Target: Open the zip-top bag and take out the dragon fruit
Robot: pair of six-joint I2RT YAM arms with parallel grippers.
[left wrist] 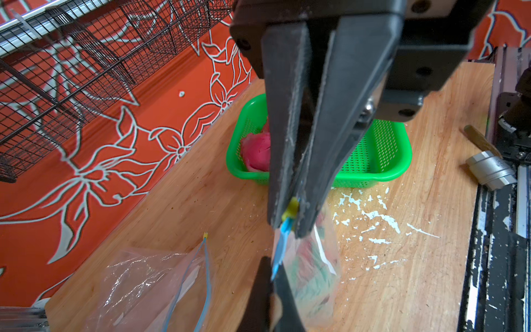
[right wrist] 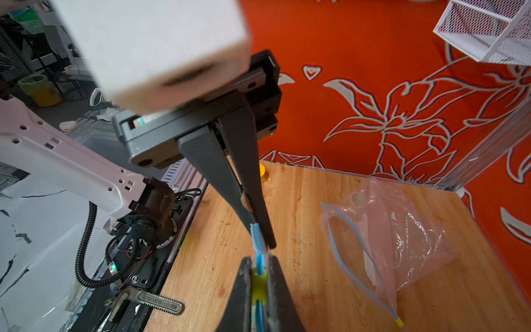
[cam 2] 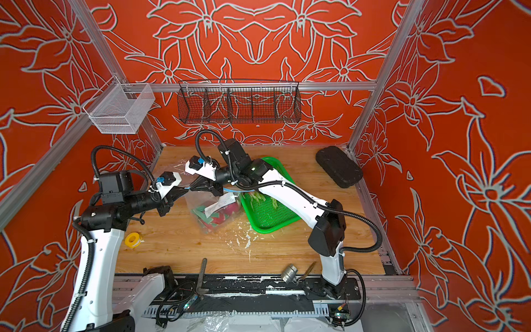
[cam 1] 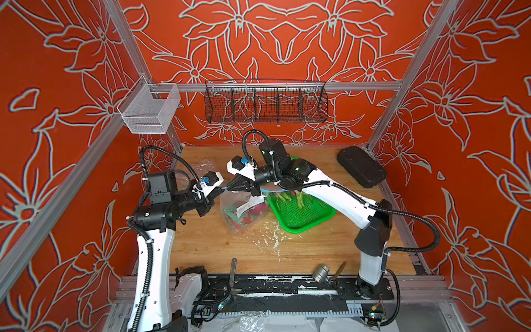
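Observation:
The clear zip bag hangs below the two grippers over the table, with a white label and a red and green dragon fruit inside. Its blue zip strip runs between the grippers. My left gripper is shut on the strip's end. Close to its right, my right gripper is shut on the yellow zip slider, which shows between its fingers. Whether the zip is parted cannot be told.
A green basket with dragon fruit stands right of the bag. Another clear bag, looking empty, lies at the back left. A black case sits back right; yellow tape lies front left. White flakes mark the front table.

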